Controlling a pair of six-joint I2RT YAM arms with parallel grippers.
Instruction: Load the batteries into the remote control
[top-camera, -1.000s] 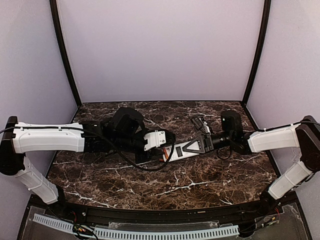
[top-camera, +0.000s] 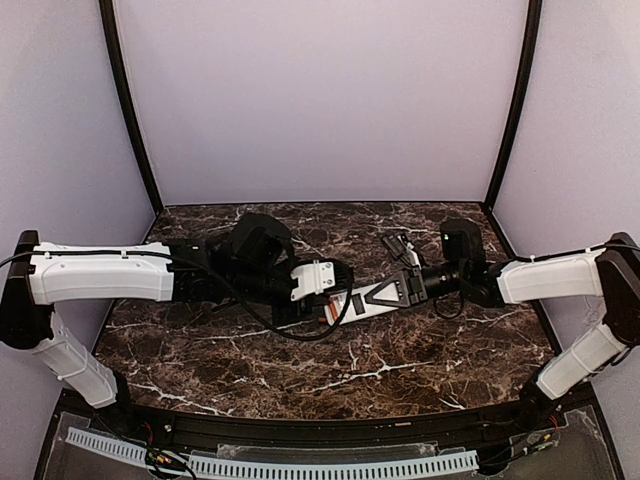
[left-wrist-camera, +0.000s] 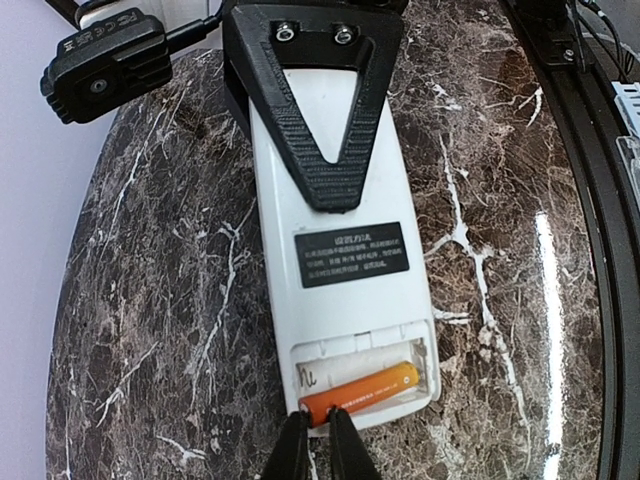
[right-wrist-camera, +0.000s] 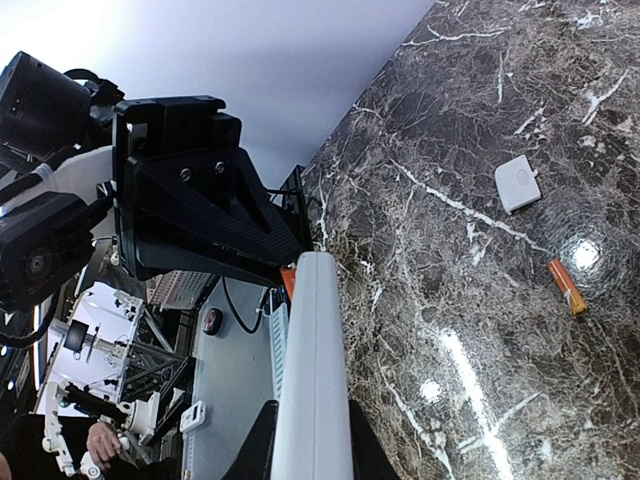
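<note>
The white remote control is held up, back side up, by my right gripper, shut across its upper end; in the right wrist view its pale edge (right-wrist-camera: 310, 370) fills the lower middle. At the remote's bottom end the battery compartment (left-wrist-camera: 340, 355) lies open, with a spring at its left. An orange battery (left-wrist-camera: 375, 385) lies slanted in it, left end lower. My left gripper is shut on that battery's left end, its dark fingertips at the compartment's lower edge.
On the dark marble table lie a white battery cover (right-wrist-camera: 517, 182) and a loose orange battery (right-wrist-camera: 565, 286). The table's edge and dark rail (left-wrist-camera: 570, 250) run along one side. The marble around them is clear.
The left arm has shifted very slightly up and right in the top view. The right arm and remote look unchanged.
</note>
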